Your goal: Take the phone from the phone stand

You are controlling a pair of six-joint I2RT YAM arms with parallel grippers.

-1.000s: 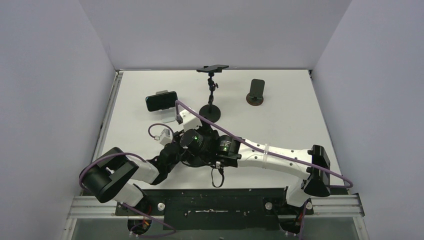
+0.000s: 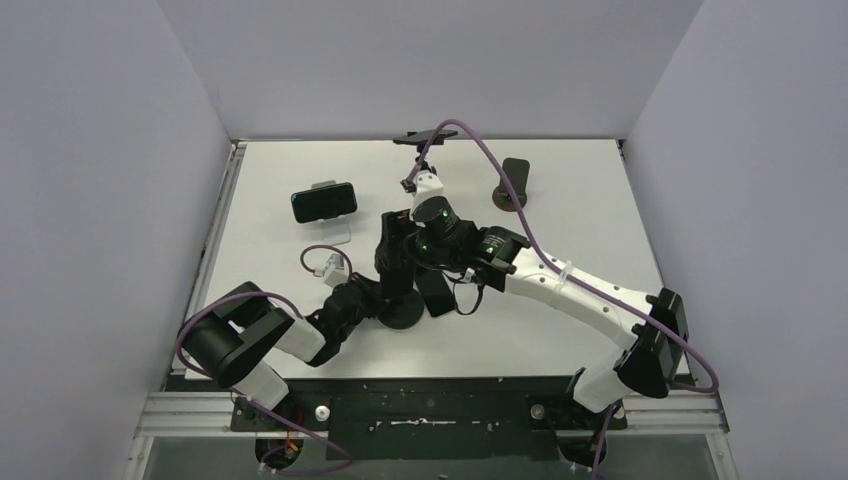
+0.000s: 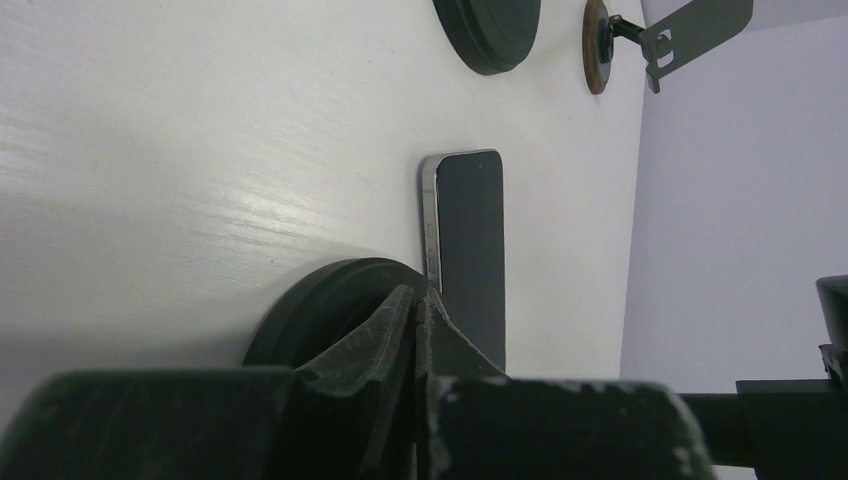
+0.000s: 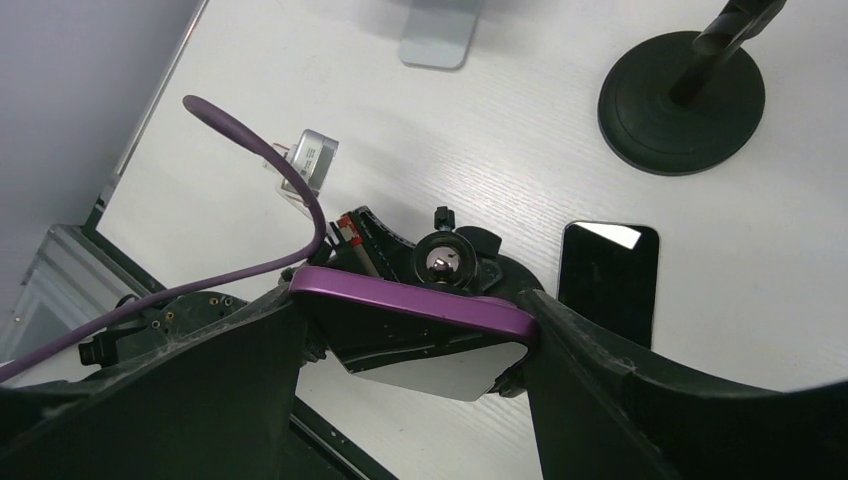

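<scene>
A phone with a purple edge [image 4: 415, 297] is clamped between the fingers of my right gripper, held edge-on to the right wrist camera. In the right wrist view, a black stand head [image 4: 443, 262] shows beyond the phone; whether they touch I cannot tell. On the table, the round black stand base [image 2: 402, 312] sits below my right gripper in the top view. My left gripper is beside that stand, fingertips together in front of its base [image 3: 335, 300]. Nothing clear shows between them, and the stand's stem is hidden.
Right of the stand a second phone [image 2: 435, 293] lies flat. Another phone [image 2: 324, 203] rests on a stand at the back left. A tall black stand [image 2: 425, 138] and a brown-based stand [image 2: 513, 182] are at the back. The table's right side is clear.
My right gripper has moved toward the back of the table and slightly right, uncovering the round base and the flat phone. The left arm has barely moved.
</scene>
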